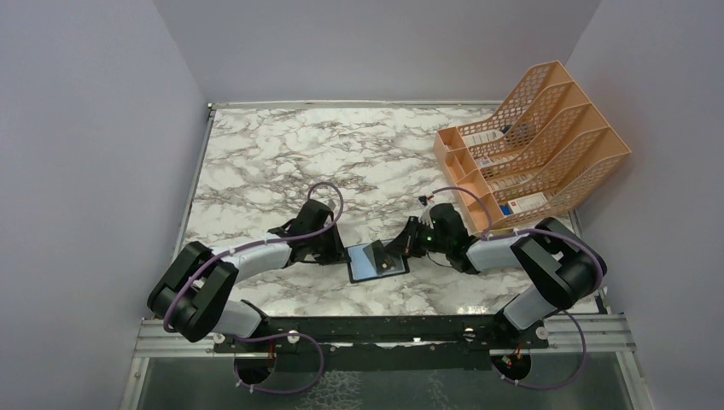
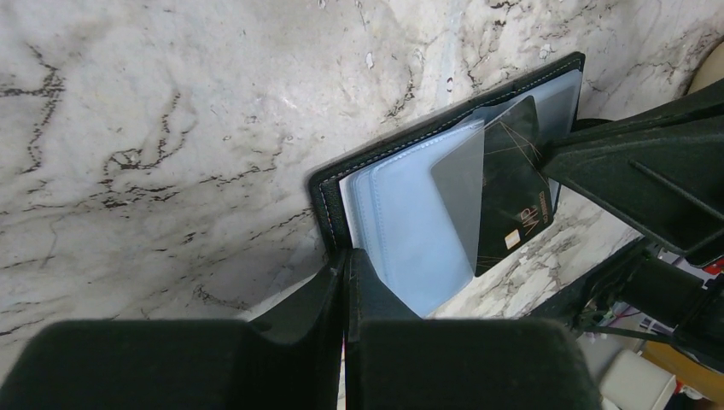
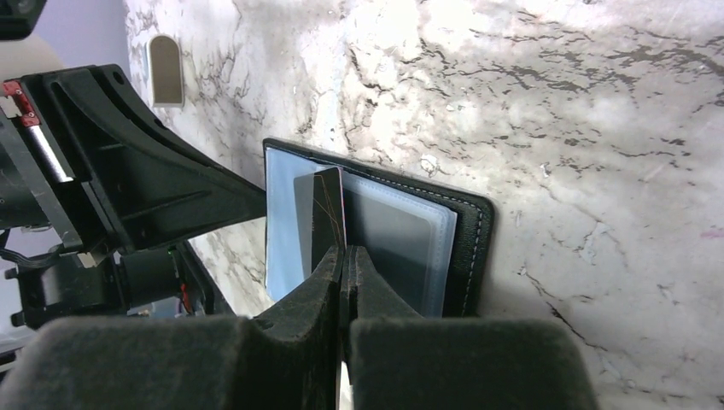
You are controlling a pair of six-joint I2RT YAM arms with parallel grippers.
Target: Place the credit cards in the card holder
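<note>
The card holder (image 1: 363,263) lies opened out on the table between my grippers, with a black cover and pale blue clear sleeves. A black card (image 2: 510,192) with a gold chip sits slanted at a clear sleeve, its far end raised; how deep it is in the sleeve I cannot tell. In the left wrist view my left gripper is shut with the holder's black edge running in between its tips. My right gripper is shut on the black card's edge, seen nearly edge-on in the right wrist view.
An orange slotted rack (image 1: 546,141) with some items in its compartments stands at the back right. The table's back and left areas (image 1: 324,141) are otherwise bare. A tan object (image 3: 166,71) shows beyond the left arm.
</note>
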